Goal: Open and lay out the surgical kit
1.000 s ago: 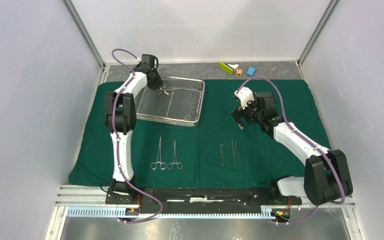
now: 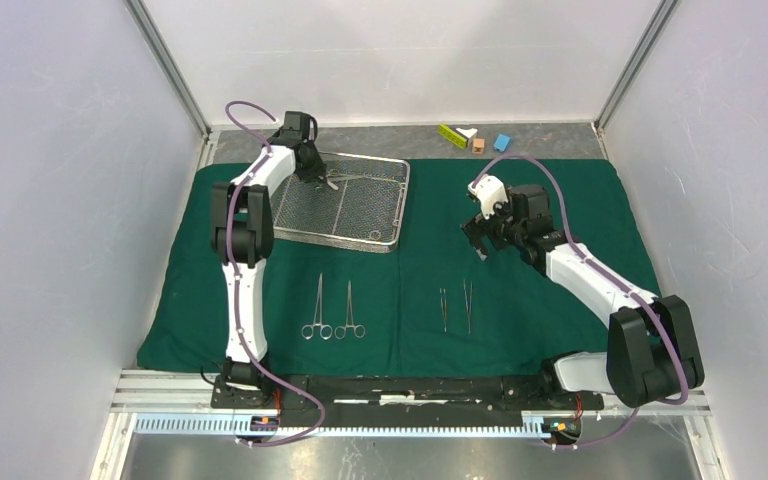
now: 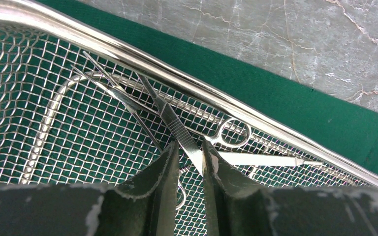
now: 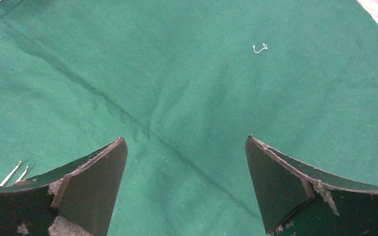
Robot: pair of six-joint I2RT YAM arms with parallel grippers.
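My left gripper is low inside the wire-mesh basket (image 2: 335, 243), at its far left corner. Its fingers stand part open with a narrow gap, and the ridged flat handle of a scalpel (image 3: 181, 132) runs into that gap, close to the right finger. Whether the pads touch it I cannot tell. Scissors-like forceps (image 3: 124, 98) lie beside it, with one ring (image 3: 234, 132) near the far rim. A second slim handle (image 3: 263, 159) lies along that rim. Over bare cloth, my right gripper is wide open and empty.
Two ring-handled clamps (image 2: 318, 315) lie side by side on the green cloth (image 2: 400, 330). Further right are two tweezers (image 2: 468, 308). Behind the cloth sit a yellow-green box (image 2: 452, 136), an orange block (image 2: 478, 146) and a blue block (image 2: 502, 142). The cloth's right side is mostly free.
The left gripper has shifted very slightly toward the front of the basket. The right arm and the laid-out tools have not moved.
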